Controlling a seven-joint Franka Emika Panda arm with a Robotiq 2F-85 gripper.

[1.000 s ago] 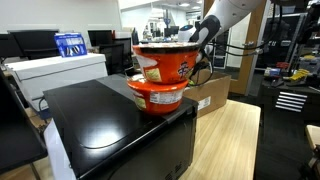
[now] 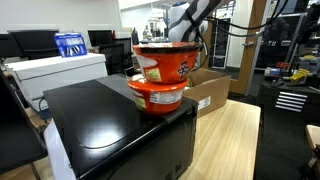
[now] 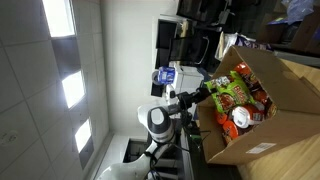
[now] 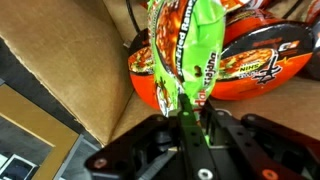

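A green noodle packet point(image 4: 203, 45) fills the upper middle of the wrist view. The gripper is shut on its near end. Beneath the packet are orange-and-black noodle packages point(image 4: 265, 68), partly covered by it. In exterior view 2, bright green packaging point(image 3: 232, 94) shows beside the gripper point(image 3: 194, 99), over the open cardboard box point(image 3: 288, 92). The box point(image 2: 212, 92) is also in exterior view 1, where a stack of red tubs hides part of it and the gripper's fingers cannot be made out.
Two stacked red tubs point(image 2: 158, 98) stand on a black cabinet point(image 2: 95, 112) in the foreground. The box's cardboard wall point(image 4: 75, 55) rises close to the left of the packet. Bare wooden tabletop point(image 2: 226, 145) lies in front of the box.
The arm has risen and shifted a little left in exterior view 1 since about a second ago. The box and red tubs have stayed where they were.
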